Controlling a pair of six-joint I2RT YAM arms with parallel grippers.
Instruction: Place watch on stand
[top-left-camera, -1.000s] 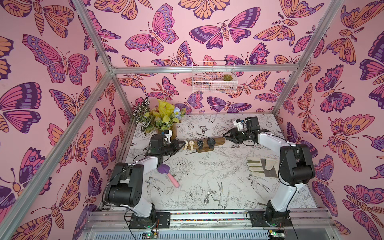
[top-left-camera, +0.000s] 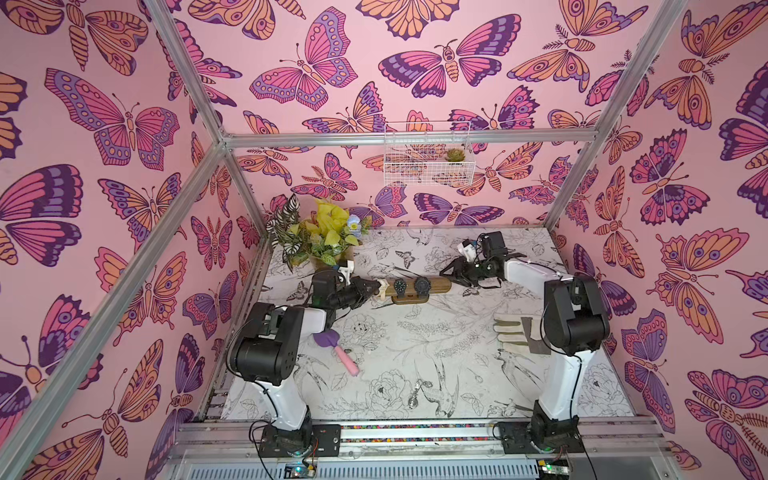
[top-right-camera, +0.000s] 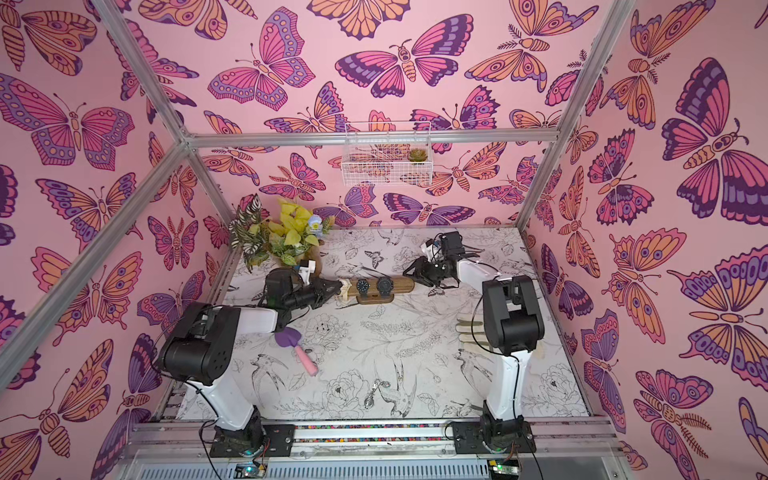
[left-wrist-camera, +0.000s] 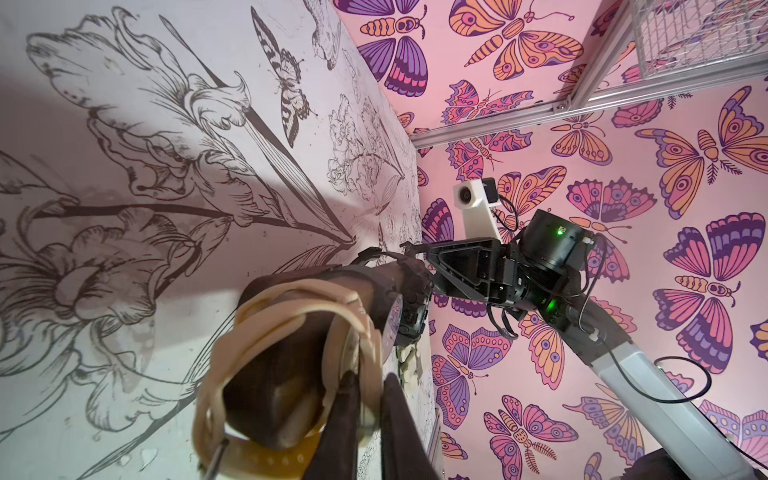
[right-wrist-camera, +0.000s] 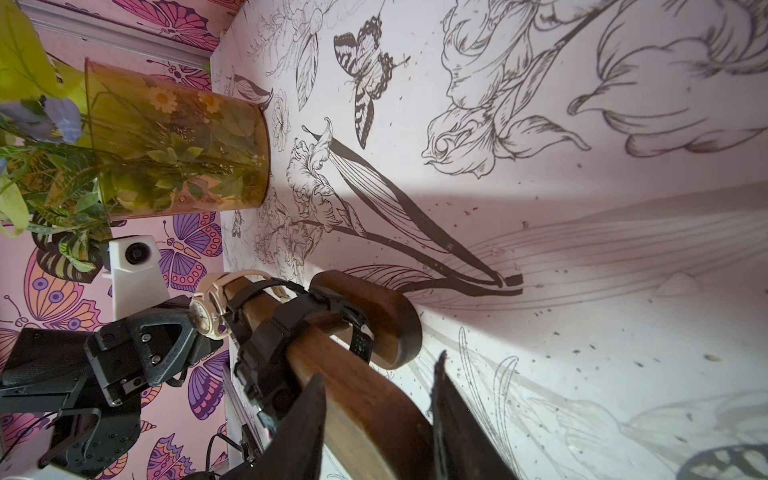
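A wooden watch stand (top-left-camera: 439, 283) lies across the back middle of the table, two dark watches (right-wrist-camera: 276, 340) strapped round its bar. At the bar's left end, the beige-strapped watch (right-wrist-camera: 209, 314) has its strap looped around the wood. My left gripper is shut on this watch; in the left wrist view the loose beige strap (left-wrist-camera: 232, 360) encircles the bar's end. The right gripper is open at the other end, its fingers to either side of the bar; whether they touch it cannot be told.
A potted plant (top-left-camera: 324, 232) stands behind the left arm. A purple trowel with pink handle (top-left-camera: 344, 357) lies in front of it; gloves (top-left-camera: 518, 333) lie at the right. The front middle of the table is mostly clear.
My left gripper has moved right with the beige watch, closer to the dark watches. The right gripper has moved left to the stand's right end.
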